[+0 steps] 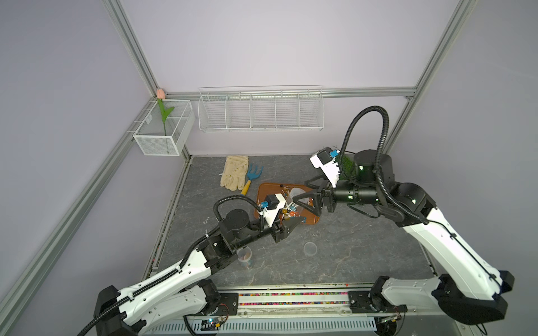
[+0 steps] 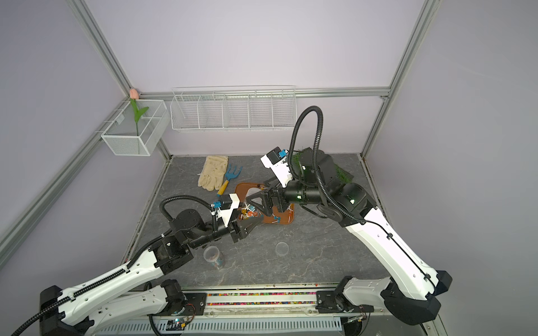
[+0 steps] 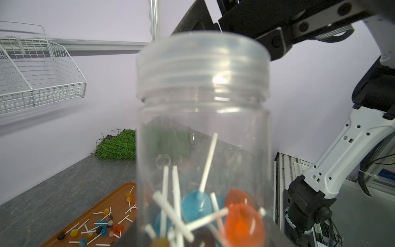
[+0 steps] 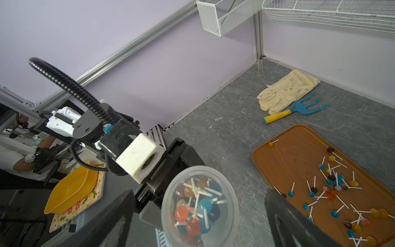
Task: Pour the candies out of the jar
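A clear jar (image 3: 230, 135) of colored lollipops stands upright in the air, my left gripper (image 1: 291, 225) shut on its lower part. Its frosted screw lid (image 3: 203, 70) is on. From the right wrist view, lollipops show through the lid (image 4: 169, 214) between the spread fingers of my right gripper (image 2: 259, 206), which is open above the jar. Whether these fingers touch the lid cannot be told. Below, the brown tray (image 4: 271, 150) bears many scattered lollipops.
A second clear container (image 2: 213, 256) stands on the table at the front left. A round clear piece (image 2: 282, 249) lies near the front middle. Gloves (image 4: 290, 90) and a blue fork (image 4: 306, 107) lie behind the tray; grass (image 3: 117, 145) is at back right.
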